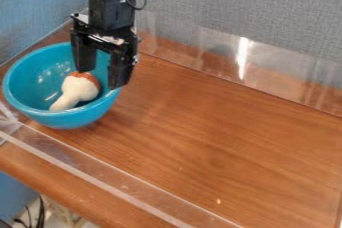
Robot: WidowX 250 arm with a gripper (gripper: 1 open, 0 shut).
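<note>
A turquoise bowl (67, 112) rests at the left of the wooden table. Inside it lies a toy mushroom (78, 91) with a pale stem and an orange-and-white cap. My black gripper (102, 70) hangs over the bowl, fingers open and reaching down around the cap's area, one toward the bowl's right side. Whether either finger touches the mushroom is unclear.
Clear plastic edging runs along the table's back and front-left sides. A grey padded wall (241, 7) stands behind. The middle and right of the table are empty. Cables show at the lower left, off the table.
</note>
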